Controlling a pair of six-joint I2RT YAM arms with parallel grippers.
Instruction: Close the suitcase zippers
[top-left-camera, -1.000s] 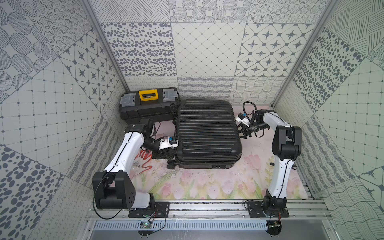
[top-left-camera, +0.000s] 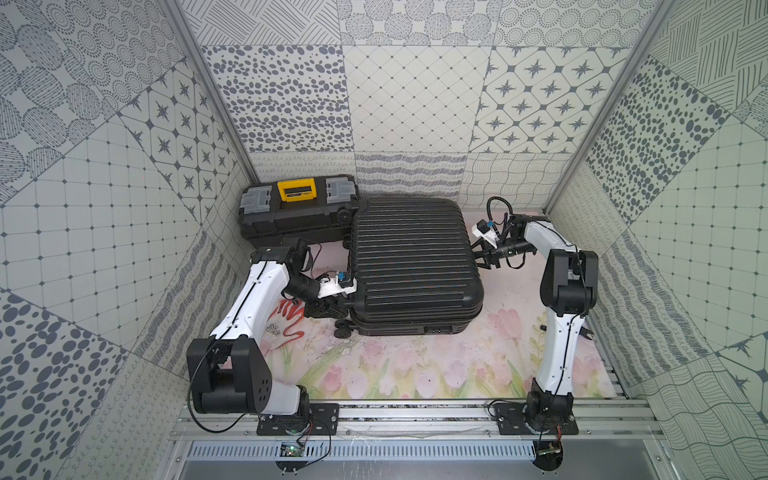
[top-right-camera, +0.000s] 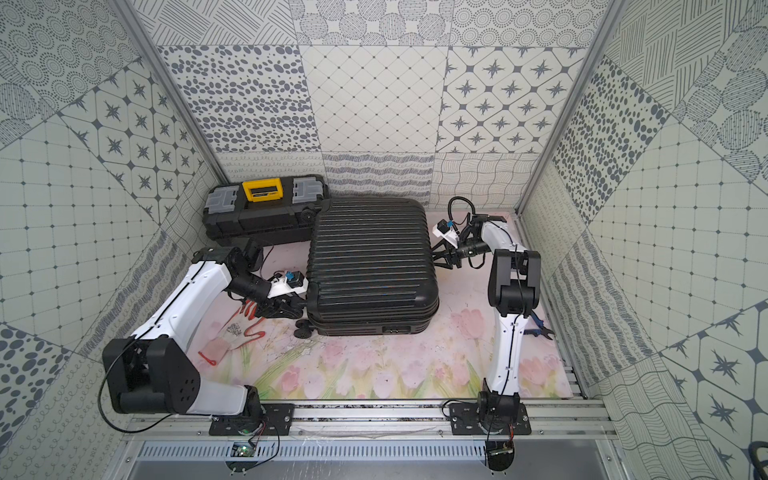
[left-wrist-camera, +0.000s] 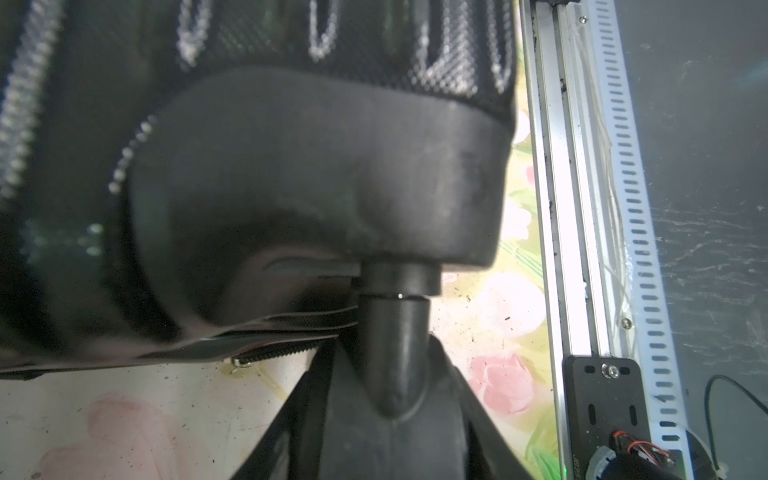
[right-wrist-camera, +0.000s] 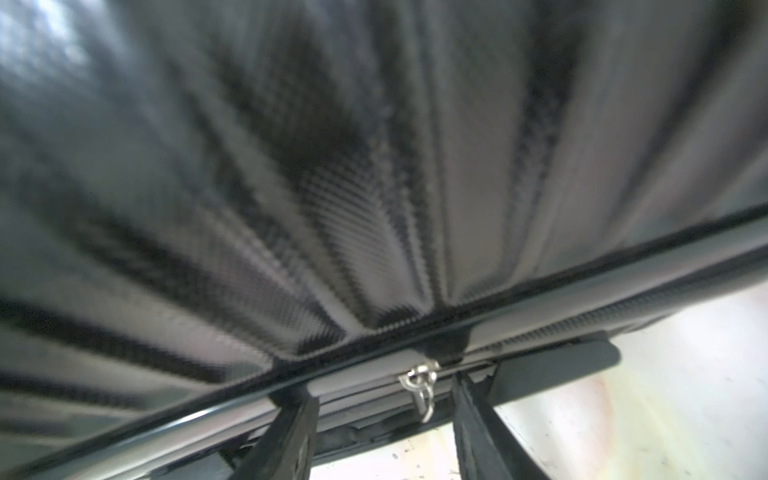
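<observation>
The black ribbed suitcase (top-left-camera: 414, 260) lies shell-up on the table between my two arms. At its near-left corner my left gripper (top-left-camera: 344, 307) is shut on a wheel mount (left-wrist-camera: 392, 344), a dark post seen close up in the left wrist view. Beside the suitcase's right side, my right gripper is open, its fingers (right-wrist-camera: 488, 444) apart. A silver zipper pull (right-wrist-camera: 420, 390) hangs from the side seam between those fingers, nearer the right-hand one; I cannot tell whether they touch. Another metal pull (left-wrist-camera: 237, 362) shows by a zipper strip near the left corner.
A black toolbox (top-left-camera: 292, 209) with a yellow handle stands behind and left of the suitcase. Red-marked clutter (top-right-camera: 240, 328) lies by my left arm, and a blue tool (top-right-camera: 540, 326) by my right. The flowered table (top-left-camera: 400, 372) is clear in front.
The suitcase has shifted slightly toward the back and left. My right gripper has moved a little back along its right side. My left arm has hardly moved.
</observation>
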